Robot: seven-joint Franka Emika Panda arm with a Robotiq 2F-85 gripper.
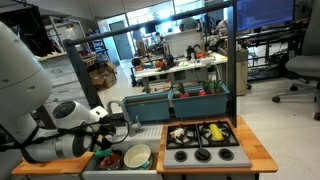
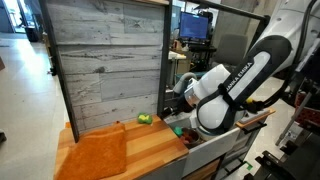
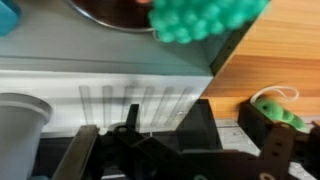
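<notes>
My gripper is open above the ribbed white drainboard (image 3: 150, 95), with nothing held between its fingers. A bumpy green thing (image 3: 205, 15), blurred, is at the top of the wrist view, over the sink edge and apart from the fingers. Beside it, a dark reddish-brown bowl (image 3: 118, 12) is partly cut off. In exterior view 1 the gripper (image 1: 116, 130) hangs low at the sink's back left, its fingertips hard to make out. Another green item (image 2: 145, 118) with a white string lies on the wooden counter (image 2: 110, 150).
A pale pot (image 1: 138, 157) stands in the sink, right of the gripper. Farther right is the stove (image 1: 205, 158) with small items on it. Blue bins (image 1: 200, 105) line the back. An orange towel (image 2: 95, 155) lies flat on the counter.
</notes>
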